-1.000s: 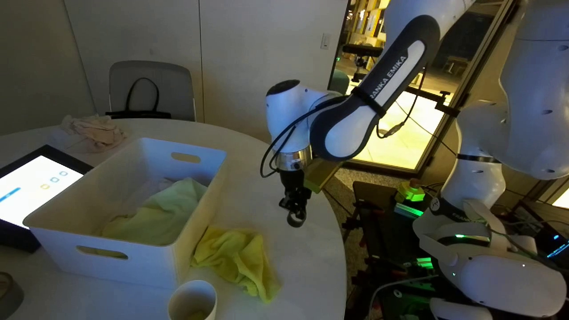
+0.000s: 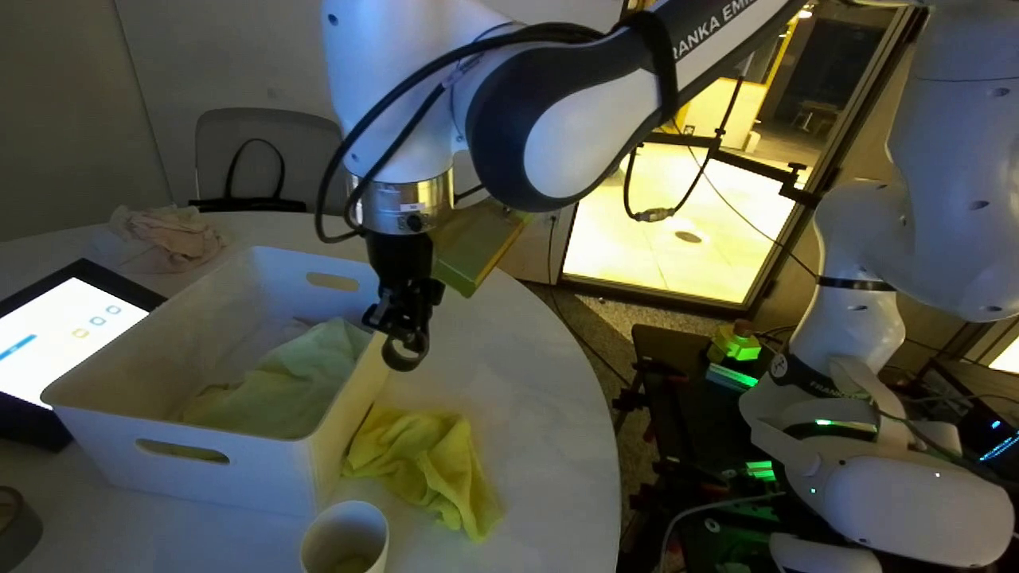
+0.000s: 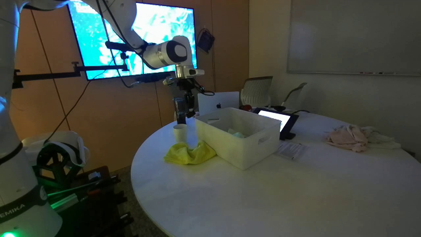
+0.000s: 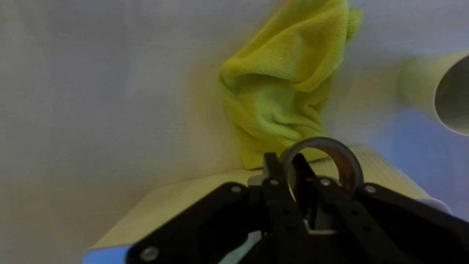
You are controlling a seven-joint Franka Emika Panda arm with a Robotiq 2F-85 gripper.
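Observation:
A dark ring, like a roll of tape (image 4: 349, 165), is pinched between the fingers of my gripper (image 2: 399, 320), which is shut on it. In exterior view 1 the ring hangs from the fingertips near the right wall of the white bin (image 2: 220, 477). Inside that bin lies a pale green cloth (image 2: 291, 382). A crumpled yellow cloth (image 2: 425, 463) rests on the table against the bin's outer side; the wrist view has this yellow cloth (image 4: 285, 88) just beyond the ring. Beside it stands a white cup (image 2: 345, 539).
A lit tablet (image 2: 72, 329) stands left of the bin. Pinkish cloths (image 3: 347, 138) lie farther off on the table. Another dark roll (image 2: 14, 525) sits at the near left edge. The table's near part (image 3: 276, 197) in exterior view 2 is clear.
My gripper has moved left and up in exterior view 1, carrying the ring from over the open table to the bin's right wall. The bin, cloths and cup have stayed put.

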